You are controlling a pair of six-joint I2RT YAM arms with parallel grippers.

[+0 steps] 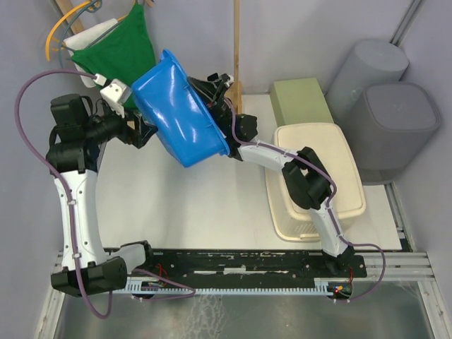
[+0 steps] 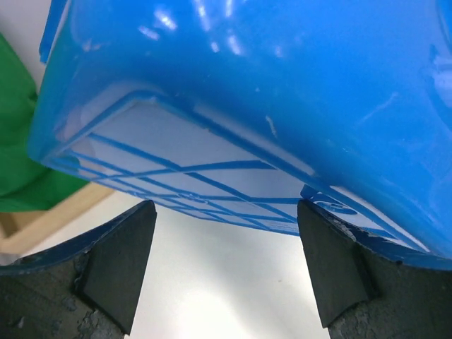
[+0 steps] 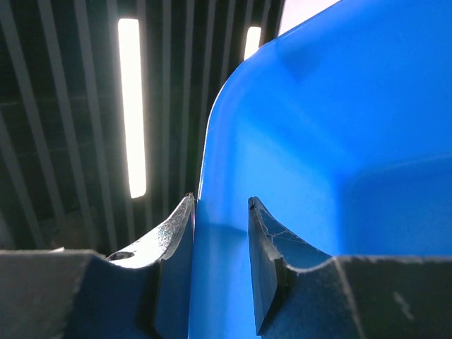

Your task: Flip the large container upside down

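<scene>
The large blue container stands tilted on its side in the top view, its outer base and wall turned toward the left arm. My right gripper is at its upper rim, fingers apart, with the blue wall between them. At the container's left side is my left gripper. In the left wrist view its fingers are spread, with the container's ribbed underside just beyond them. Whether they touch it, I cannot tell.
A cream lidded bin stands on the right, with a green box and grey bins behind it. A green cloth hangs at the back left. The white table is bare in front.
</scene>
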